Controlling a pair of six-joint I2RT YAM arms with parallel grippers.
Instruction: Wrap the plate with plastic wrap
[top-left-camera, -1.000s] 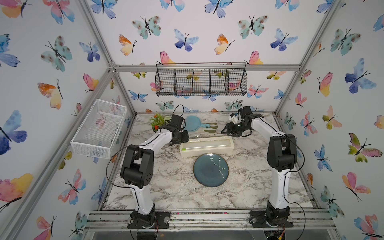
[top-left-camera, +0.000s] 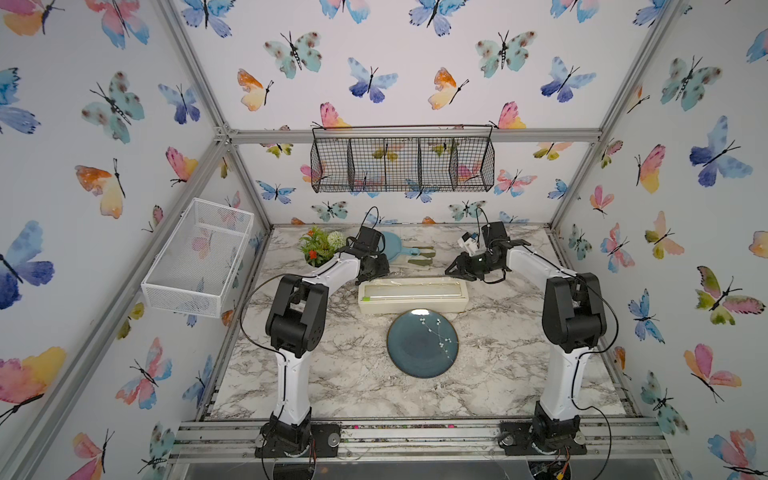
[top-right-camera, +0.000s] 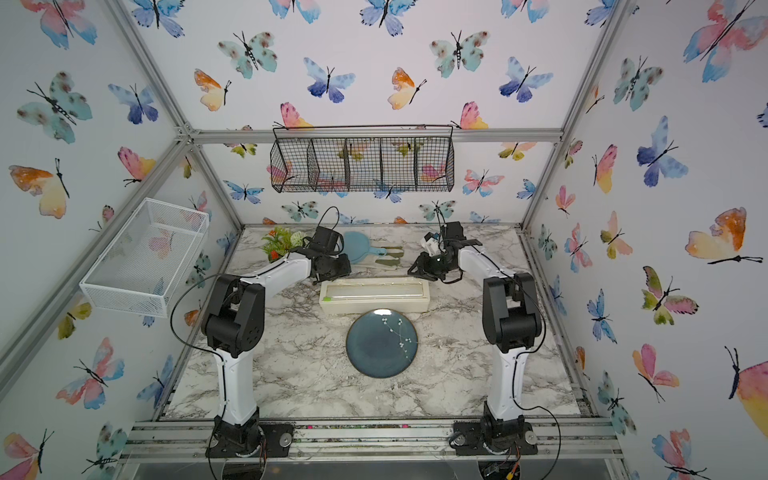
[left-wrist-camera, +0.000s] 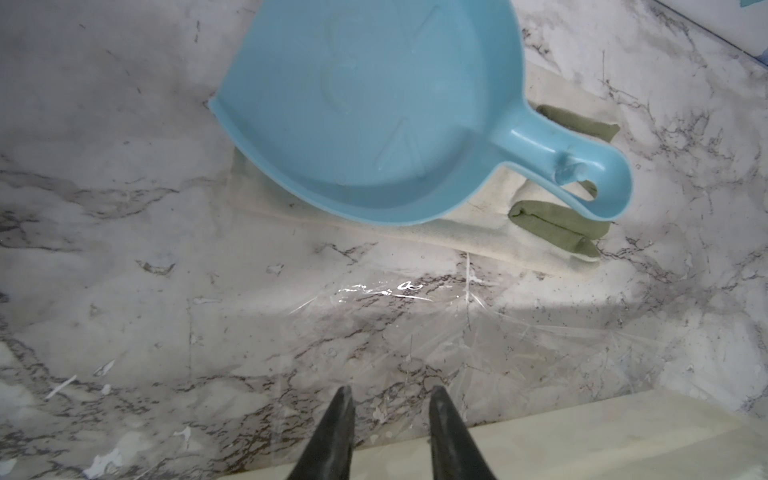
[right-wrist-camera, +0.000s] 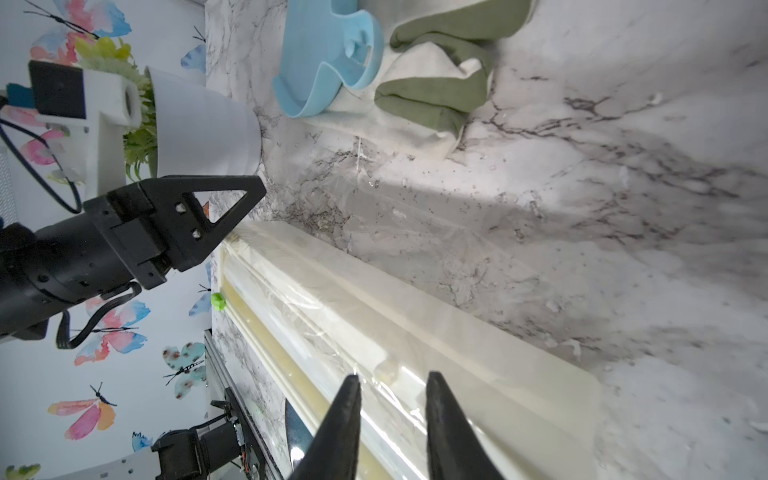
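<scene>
The dark blue plate (top-left-camera: 422, 344) with small white blossoms lies bare on the marbled table, just in front of the long cream wrap box (top-left-camera: 413, 305). Clear plastic film (left-wrist-camera: 400, 292) spreads from the box's back edge over the table behind it. Over the box's back left part hangs my left gripper, its fingers part open, with no solid thing between them. At the box's right end, my right gripper has its fingers spread apart above the film-covered box. Whether either gripper's fingers touch the film cannot be told.
Behind the box lie a light blue pan-shaped tool (left-wrist-camera: 376, 104) and a folded cream and green cloth (right-wrist-camera: 440, 88). A potted plant (top-left-camera: 318, 244) stands at the back left. Bare table flanks the plate.
My left gripper has moved right, over the box's left end. The right arm has shifted slightly forward. The box's right end has turned a little toward the front and the plate has slid slightly forward.
</scene>
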